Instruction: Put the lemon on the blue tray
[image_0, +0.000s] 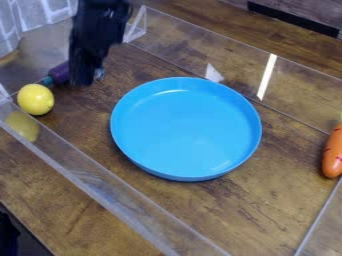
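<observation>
The yellow lemon (36, 99) lies on the wooden table at the left, close to the clear wall. Right of centre is the round blue tray (186, 128), its inside empty. My dark gripper (88, 76) hangs up and to the right of the lemon, apart from it, between lemon and tray. Its fingers are blurred, so how far apart they stand is unclear. Nothing shows held in it.
A dark purple object (58, 73) lies behind the lemon, beside the gripper. An orange carrot-like item (333, 152) rests at the right edge. A clear low wall (114, 195) runs along the front left. Bare table surrounds the tray.
</observation>
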